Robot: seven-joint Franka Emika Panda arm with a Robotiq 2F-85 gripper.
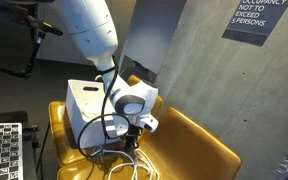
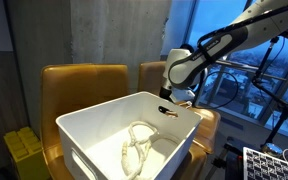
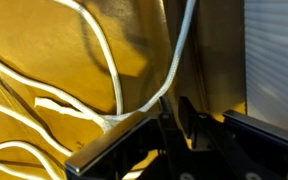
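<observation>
A white cable [image 3: 102, 50] lies in loose loops on the tan seat [image 3: 44, 65]. In the wrist view one strand rises past the tips of my gripper, close to the left fingertip. The two fingers stand near each other; whether the strand is between them cannot be made out. From the side, my gripper [image 1: 134, 133] is low over the seat, just above the cable [image 1: 134, 160]. Another white coil [image 2: 136, 150] lies inside the white box [image 2: 104, 118].
The white box [image 1: 85, 108] stands left of the arm, and its ribbed side [image 3: 274, 60] is close on the right in the wrist view. A tan backrest [image 1: 194, 145] rises on the right. A yellow brick-like object [image 2: 24, 155] sits to the left of the box.
</observation>
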